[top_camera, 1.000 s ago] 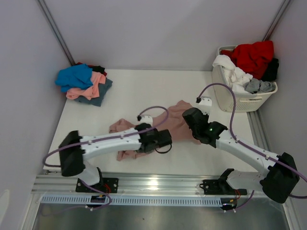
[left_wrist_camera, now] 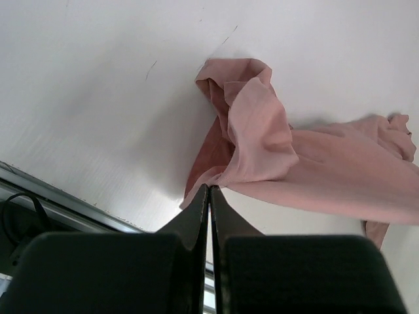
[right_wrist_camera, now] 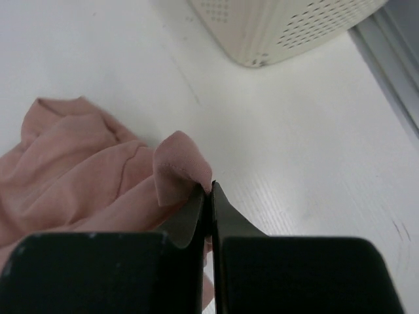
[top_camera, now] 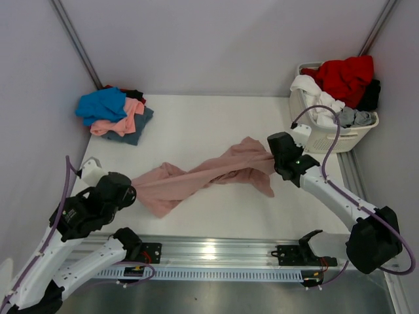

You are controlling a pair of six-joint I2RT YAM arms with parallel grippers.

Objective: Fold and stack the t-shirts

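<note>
A dusty pink t-shirt (top_camera: pixel 203 173) lies stretched across the table between my two arms, its middle drawn into a long taut band and its edges bunched. At its left end my left gripper (top_camera: pixel 134 190) is shut on the fabric; in the left wrist view the pink cloth (left_wrist_camera: pixel 258 137) runs into the closed fingertips. My right gripper (top_camera: pixel 273 160) is shut on the other end, where a small fold of the shirt (right_wrist_camera: pixel 180 167) stands up at its fingertips in the right wrist view. The cloth between the grippers looks slightly lifted.
A white laundry basket (top_camera: pixel 321 140) heaped with red, white, grey and black clothes stands at the back right. Several folded garments (top_camera: pixel 112 108), blue on top, form a pile at the back left. Bare table (top_camera: pixel 209 121) lies between them.
My left arm has swung from the middle of the shirt far to the left, drawing the cloth out. My right gripper has shifted a little to the right.
</note>
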